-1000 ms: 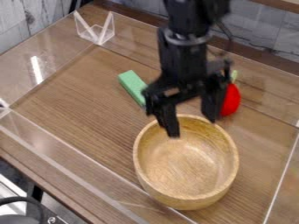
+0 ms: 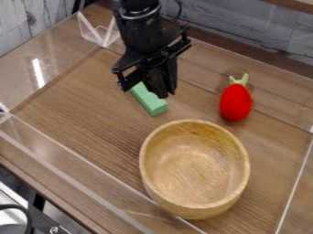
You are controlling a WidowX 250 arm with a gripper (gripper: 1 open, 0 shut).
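Observation:
My black gripper hangs in the upper middle of the camera view, shut, just above and behind a green block lying on the wooden table. Part of the block is hidden behind the gripper. Whether the fingertips touch it I cannot tell. A red object with a green top, like a strawberry or tomato, lies to the right. A tan round bowl sits in the lower right.
The left half of the table is clear except for a see-through, white-edged holder at the back. A white edge runs along the front left and right of the table. A dark cable lies at the lower left corner.
The arm has moved left and back, away from over the bowl and the red object, to above the green block. The objects on the table appear in the same places.

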